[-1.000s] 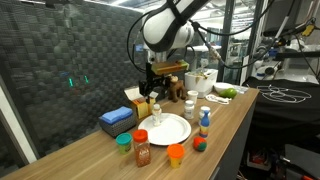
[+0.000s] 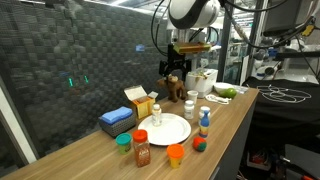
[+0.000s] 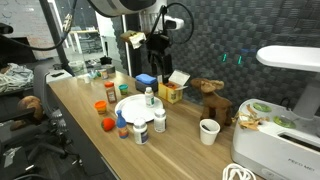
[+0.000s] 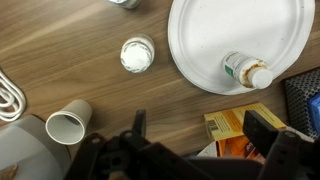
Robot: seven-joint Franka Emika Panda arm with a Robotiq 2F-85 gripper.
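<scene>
My gripper is open, its two dark fingers apart with nothing held between them. In exterior view 1 the gripper (image 2: 166,73) hangs well above the table, behind the plate. A white bottle with a label (image 2: 157,115) stands upright on the white plate (image 2: 178,132), near its back edge. From the wrist view, the bottle (image 4: 248,70) is to the upper right of the open fingers, on the plate (image 4: 205,62). Beside the plate, a yellow-orange box (image 4: 240,122) lies partly behind the right finger.
Other bottles (image 3: 140,130), orange cup (image 2: 175,154), red tomato (image 2: 200,143), jars and a blue item in a dark basket (image 2: 117,117) surround the plate. A brown plush animal (image 3: 211,101) and white cup (image 3: 209,131) stand farther along. Bare wood lies at the front left (image 2: 85,160).
Over the last second my gripper has risen from near the bottle and shifted right in exterior view 1. The bottle and the other tabletop things show no clear movement.
</scene>
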